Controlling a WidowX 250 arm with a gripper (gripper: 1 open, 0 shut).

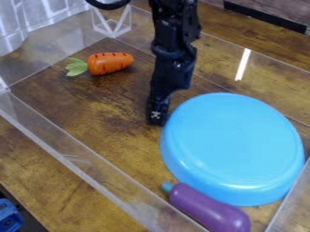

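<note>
My black gripper (158, 113) reaches down from the top centre to the wooden surface, just beside the upper-left rim of a blue disc (233, 149). Its fingertips are dark and low, and I cannot tell whether they are open or shut, or whether anything is between them. An orange toy carrot (111, 62) with a green top lies to the upper left of the gripper. A purple toy eggplant (208, 207) lies below the disc at the lower right.
A clear plastic wall (75, 168) runs along the left and lower left. The wooden surface (85, 109) is bare left of the gripper and at the upper right. A small blue object (7, 217) sits outside at the lower-left corner.
</note>
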